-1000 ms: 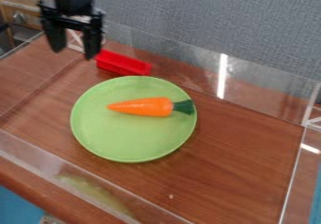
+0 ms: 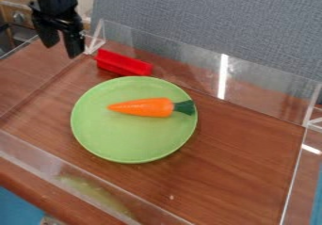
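My black gripper (image 2: 59, 39) hangs at the top left, above the wooden board's back left corner, open, with nothing seen between its fingers. An orange carrot (image 2: 141, 107) with a green top lies across a green plate (image 2: 126, 144) in the middle of the board. A red block (image 2: 122, 64) lies behind the plate, right of the gripper and apart from it.
A clear plastic wall (image 2: 251, 89) rings the wooden board (image 2: 233, 177), with a grey speckled panel (image 2: 214, 22) behind. The right and front right of the board are bare. A cardboard box shows behind the gripper.
My gripper has moved slightly left, away from the red block. The carrot, plate and block have not moved.
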